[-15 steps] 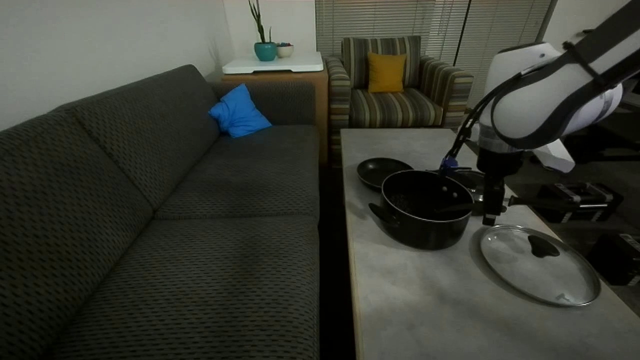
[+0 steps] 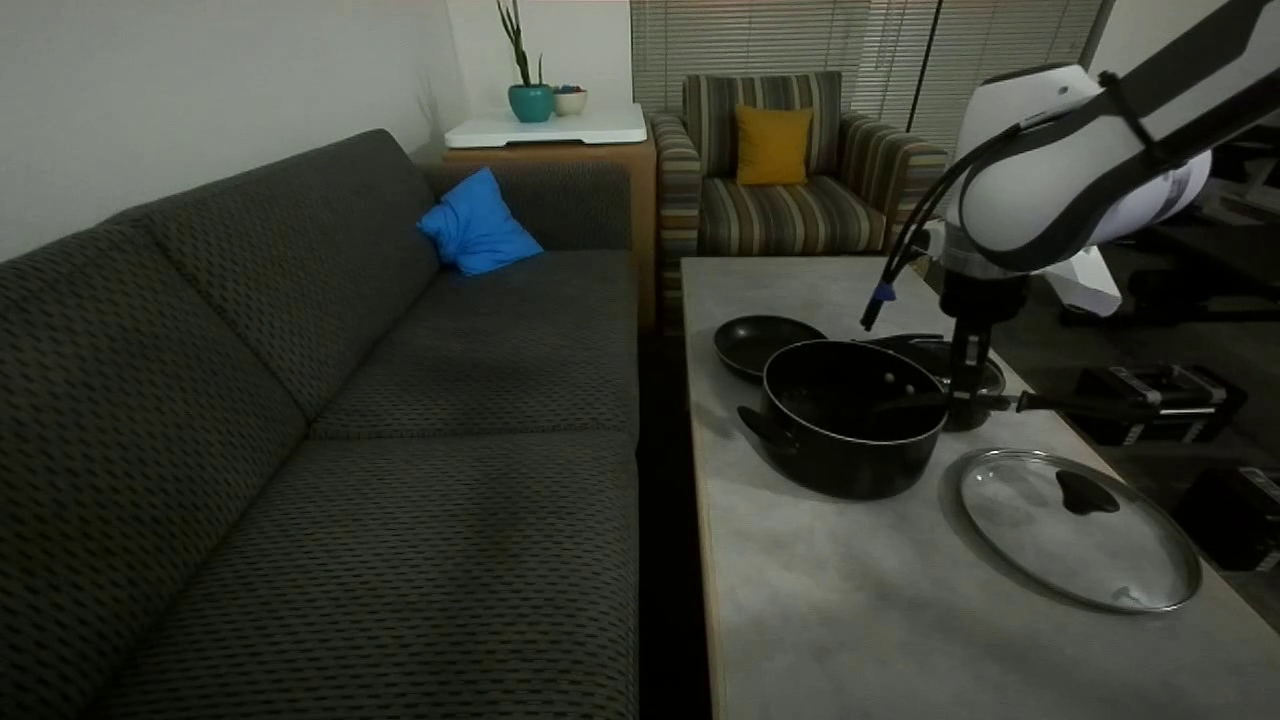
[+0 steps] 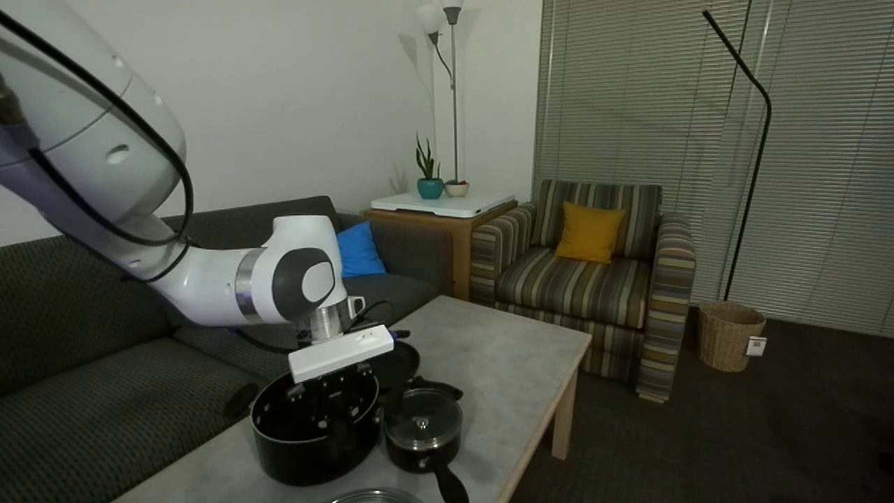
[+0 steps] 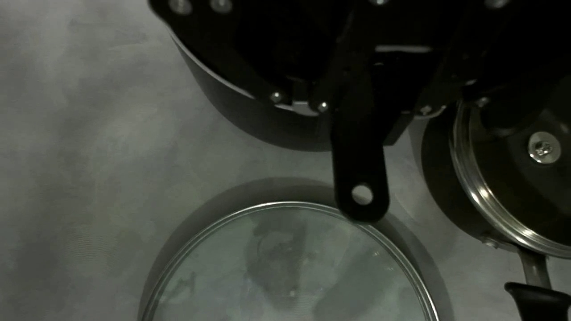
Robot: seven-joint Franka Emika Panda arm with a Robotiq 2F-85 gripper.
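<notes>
A large black pot (image 2: 852, 420) stands on the table, its inside dark. In the wrist view, a black utensil handle (image 4: 361, 160) with a hole in its end juts out over the pot's rim. My gripper is closed on the handle at that rim, its fingers (image 4: 302, 107) on either side of it. Whether a finger touches the handle is too dark to tell. From the first exterior view, the gripper (image 2: 963, 406) points down at the pot's right side. The utensil's other end is lost in the pot's shadow.
A glass lid (image 2: 1080, 534) lies flat near the pot. Close beside the pot is a lidded saucepan (image 3: 423, 427) with its handle (image 3: 450, 483) sticking out. A small frying pan (image 2: 762, 342) sits behind. The table's near left part is bare.
The arm and gripper have shifted left, toward the pot. One second ago the gripper hung farther right, near the lid's edge. The pot and lid look unmoved.
</notes>
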